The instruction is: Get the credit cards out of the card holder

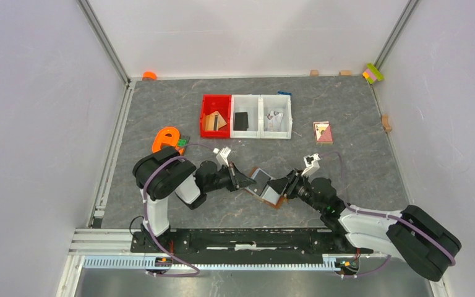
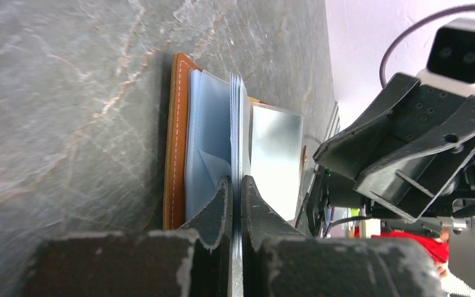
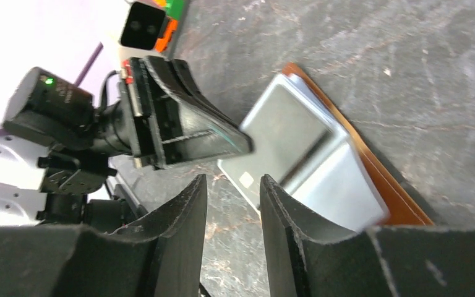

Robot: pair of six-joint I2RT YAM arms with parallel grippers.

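Observation:
The card holder, a brown leather cover (image 3: 396,197) with clear pale sleeves (image 3: 287,127), lies open on the table below both arms. My left gripper is shut on some upright sleeve pages (image 2: 239,127) of it; blue-tinted pages (image 2: 210,130) stand fanned beside the cover's edge. Over the holder's right part in the top view, my right gripper is part open with a clear gap between its fingers. Whether cards sit inside the pinched pages cannot be told.
Behind the arms stand a red bin (image 1: 216,99) with wooden-coloured pieces and a white two-part bin (image 1: 261,102) holding a black item and a pale packet. A red card box (image 1: 322,132) lies right, an orange tape dispenser (image 1: 166,137) left. The arms are close together.

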